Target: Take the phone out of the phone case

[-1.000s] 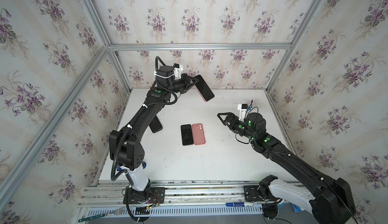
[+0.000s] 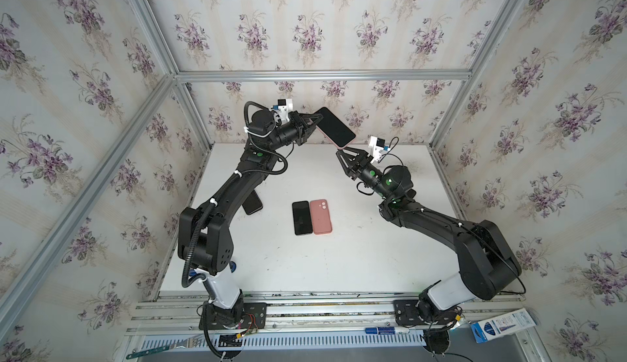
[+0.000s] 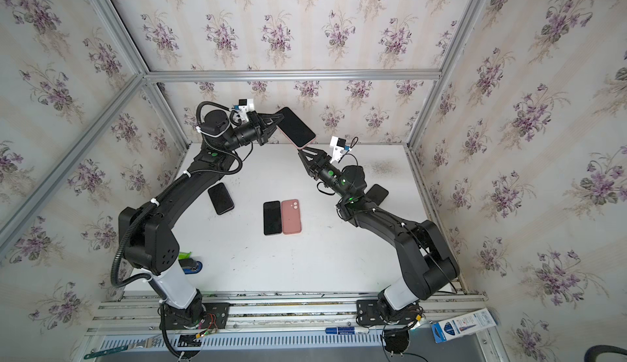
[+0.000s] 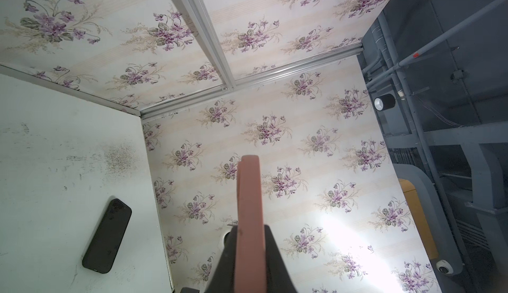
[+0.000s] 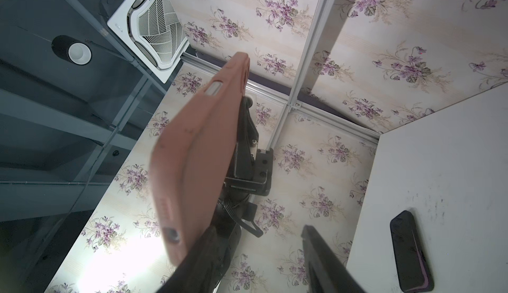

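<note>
A black phone in a pink case (image 2: 334, 126) is held up above the table by my left gripper (image 2: 313, 119), shut on its upper end; in the left wrist view the pink case (image 4: 249, 197) shows edge-on between the fingers. My right gripper is part open just below the case's lower end, with no case between its fingertips; in the right wrist view the pink case (image 5: 195, 155) rises beside and beyond the left finger.
On the table (image 2: 365, 251) lie a black phone (image 2: 301, 217) beside an empty-looking pink case (image 2: 320, 215), another dark phone (image 3: 220, 198) at the left and one (image 3: 377, 194) at the right, partly behind my right arm. Front middle is clear.
The held phone has risen from a second ago. My right gripper has moved up and leftward to just under the phone's lower end.
</note>
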